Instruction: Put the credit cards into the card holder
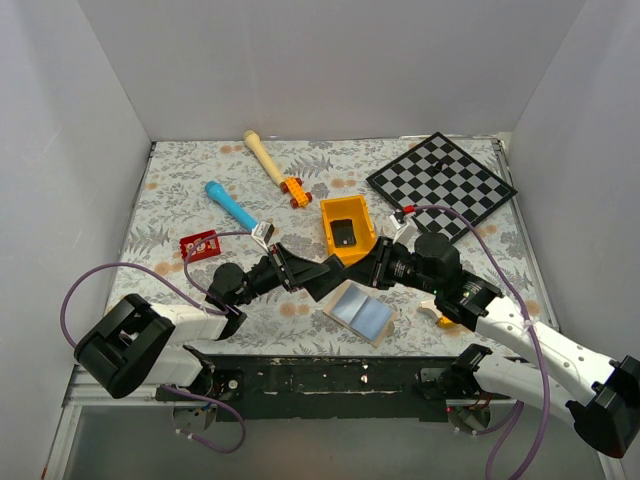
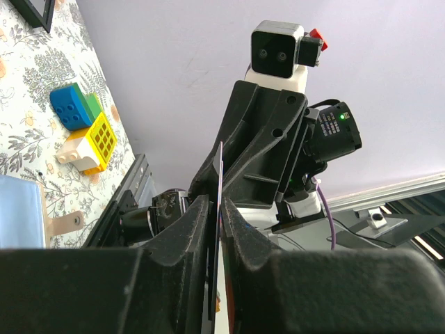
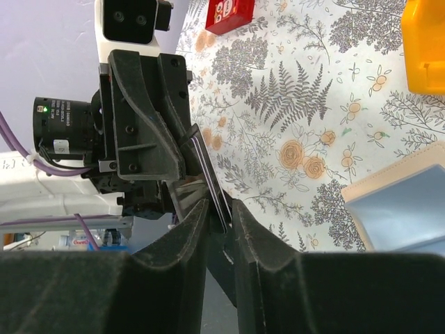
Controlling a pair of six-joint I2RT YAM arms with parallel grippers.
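Observation:
A thin dark flat piece, seemingly the card holder (image 1: 319, 287), hangs tilted above the table between both arms. My left gripper is shut on it; edge-on it appears as a thin upright line in the left wrist view. In the right wrist view, pale lines run along the holder's edge (image 3: 210, 175). My right gripper is at its near end, the fingers slightly apart around that edge. No separate credit card can be made out; the right fingers hide that end in the top view.
Below the grippers lies a tan board (image 1: 361, 312) with pale blue panels. An orange bin (image 1: 329, 213) with a dark item inside stands behind, a checkerboard (image 1: 441, 188) back right. A red box (image 1: 199, 246) and blue stick (image 1: 230, 206) are left.

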